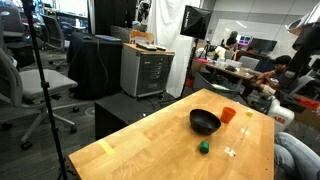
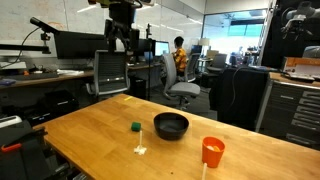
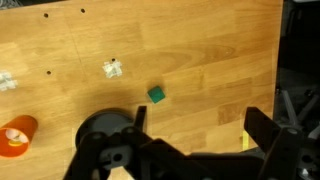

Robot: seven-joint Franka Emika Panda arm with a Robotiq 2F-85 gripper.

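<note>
A small green block [image 3: 156, 94] lies alone on the wooden table, close to a black bowl [image 2: 171, 126]. The orange cup [image 2: 213, 151] stands upright on the bowl's other side and holds something pale that shows in the wrist view. High above the table hangs my gripper [image 2: 120, 47], pointing down and clear of everything. From the wrist, its two dark fingers [image 3: 259, 128] are spread wide with nothing between them. Part of the black bowl [image 3: 100, 122] is hidden behind the gripper in that view.
White patches [image 3: 112, 68] mark the tabletop near the block. A yellow strip [image 3: 246, 141] lies by one table edge. Much of the table [image 1: 150, 140] is bare. A dark box [image 1: 120, 112] borders the table's far side.
</note>
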